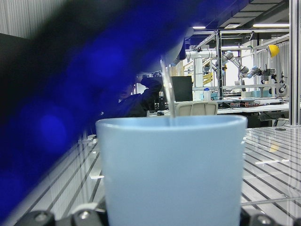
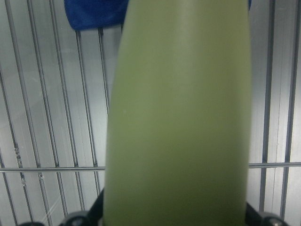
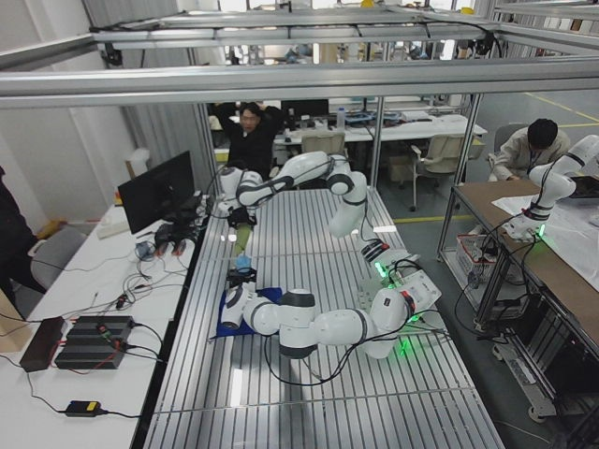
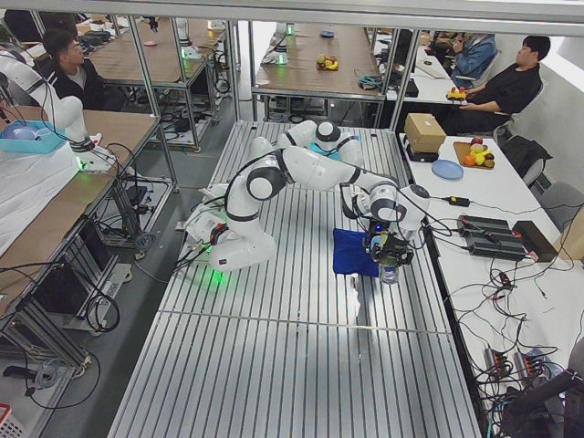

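Note:
A pale blue cup (image 1: 171,169) (image 3: 245,263) is in my left gripper (image 3: 241,275), which is shut on it over the blue cloth's edge. A green bottle (image 2: 176,113) (image 3: 241,239) is in my right gripper (image 3: 240,219), shut on it and tilted toward the cup. In the left wrist view a thin pale streak stands above the cup's rim; what it is, I cannot tell. Blurred dark blue fills that view's upper left. The cup's inside is hidden.
The blue cloth (image 4: 351,251) lies on the slatted metal table (image 4: 274,374). Both arms arch over the table. Beside it stands a white desk (image 3: 94,393) with a monitor, cables and black boxes. Much of the table is bare.

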